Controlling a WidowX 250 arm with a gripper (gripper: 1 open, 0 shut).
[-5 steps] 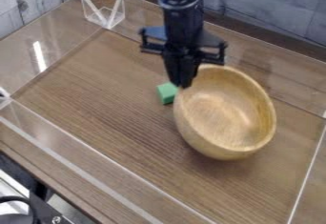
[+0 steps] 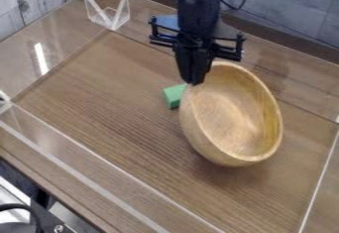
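Observation:
The black gripper [image 2: 193, 74] hangs from the arm in the upper middle, its fingertips at the rim of a large light wooden oval bowl [image 2: 236, 123], which covers the middle right of the table. Whether the fingers grip the rim cannot be told. A green block [image 2: 173, 95] lies just left of the bowl, partly hidden behind it.
The wooden table [image 2: 86, 113] has wide clear room to the left and in front. A clear plastic holder [image 2: 109, 9] stands at the back left near the wall.
Over the last second the bowl has shifted slightly left.

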